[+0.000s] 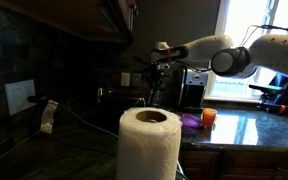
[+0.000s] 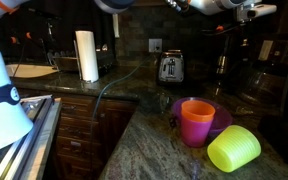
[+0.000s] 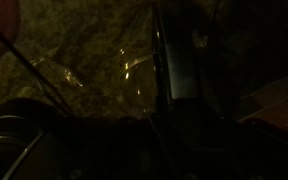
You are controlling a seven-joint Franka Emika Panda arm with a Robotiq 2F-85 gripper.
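Observation:
In exterior view 1 my gripper [image 1: 156, 80] hangs at the end of the arm, pointing down over the back of the counter. Exterior view 2 shows it only dimly at the upper right. The wrist view is very dark. A long black handle-like piece [image 3: 176, 60] runs up from between the fingers, and my gripper looks shut on it. Just left of that piece, curved glints suggest clear glass [image 3: 136, 80]; what the whole object is cannot be made out. The pads are lost in shadow.
A purple bowl [image 2: 220, 118] stands on the dark counter with an orange-pink cup [image 2: 196, 122] and a tipped yellow-green cup [image 2: 233, 148] by it. A toaster [image 2: 171, 67] is against the wall. The paper towel roll [image 1: 149, 145] stands in the foreground of exterior view 1.

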